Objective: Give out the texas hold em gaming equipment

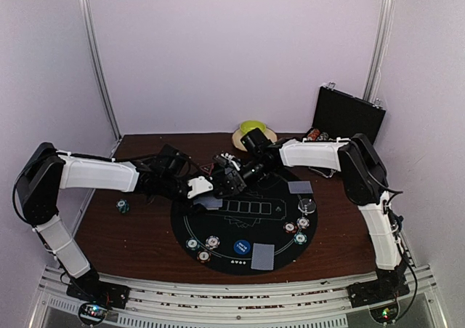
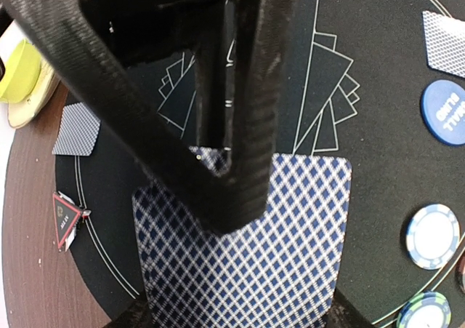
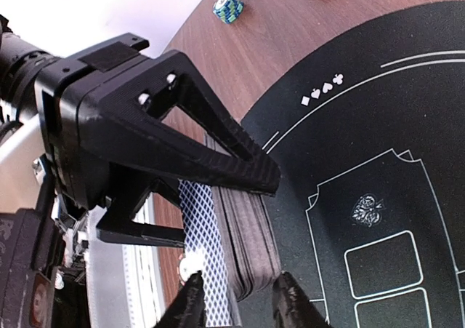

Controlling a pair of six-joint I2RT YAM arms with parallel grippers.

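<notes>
A blue-checked card deck is held between the fingers of my left gripper, above the left middle of the round black poker mat. My right gripper meets it there from the right; in the right wrist view a black finger lies across the side edge of the deck, and the right gripper's fingers reach it from below. Whether the right fingers grip it is unclear. Card piles lie at the mat's right and front. Chips and a blue small blind disc lie on the mat.
An open black case with chips stands at the back right, a green bowl on a plate at the back. A chip stack sits on bare wood at the left. The table's front corners are clear.
</notes>
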